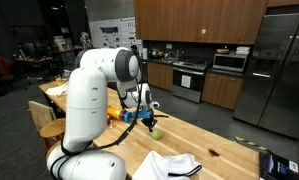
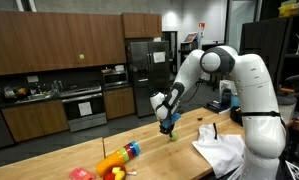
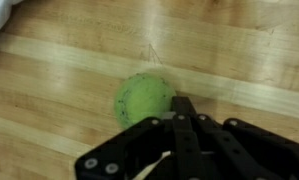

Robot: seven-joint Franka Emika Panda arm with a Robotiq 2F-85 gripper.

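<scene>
A round green object (image 3: pixel 144 100) rests on the wooden table, near the middle of the wrist view. My gripper is shut, its black tips low against the right edge of the green object, and nothing shows between them. In exterior view 1 the green object (image 1: pixel 156 134) sits just beside the tip of the gripper (image 1: pixel 150 125). From the other side, in exterior view 2, the gripper (image 2: pixel 167 130) is down close to the table by the green object (image 2: pixel 173 137), which is partly hidden.
A white cloth (image 1: pixel 171 164) lies on the table on the near side, with a small dark item (image 1: pixel 213 152) beyond it. Coloured toys, among them an orange and yellow tube (image 2: pixel 114 159), stand at the other end. Bare table (image 2: pixel 64 165) lies beyond them.
</scene>
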